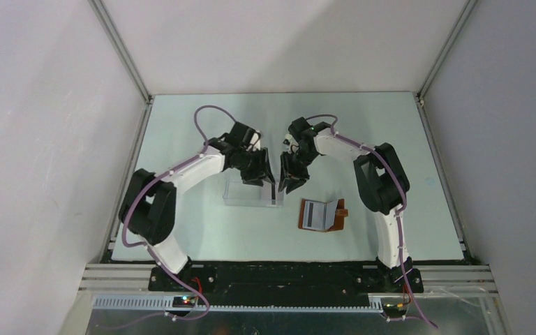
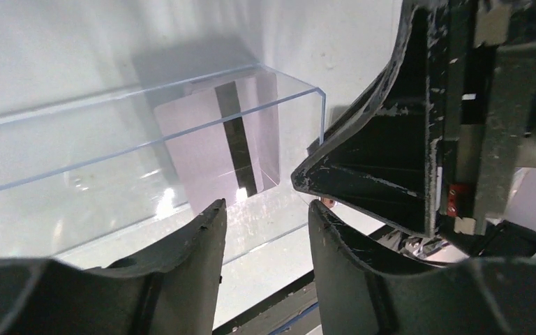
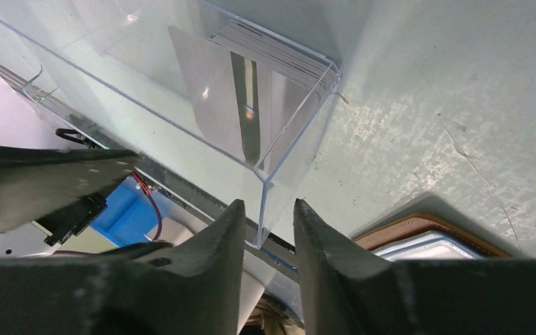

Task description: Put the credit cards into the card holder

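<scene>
A clear acrylic box (image 1: 244, 202) lies near the table's middle, holding pale cards with a dark stripe (image 2: 187, 160), stacked at its right end (image 3: 206, 91). My left gripper is open above the box, nothing between its fingers. My right gripper stands at the box's right end, fingers apart, the clear box corner showing between or just beyond them; whether they touch it I cannot tell. A brown card holder (image 1: 343, 212) with clear grey sleeves lies open right of the box.
The bare table (image 1: 412, 223) is free at the sides and front. Both arms meet closely over the box, the two grippers nearly touching.
</scene>
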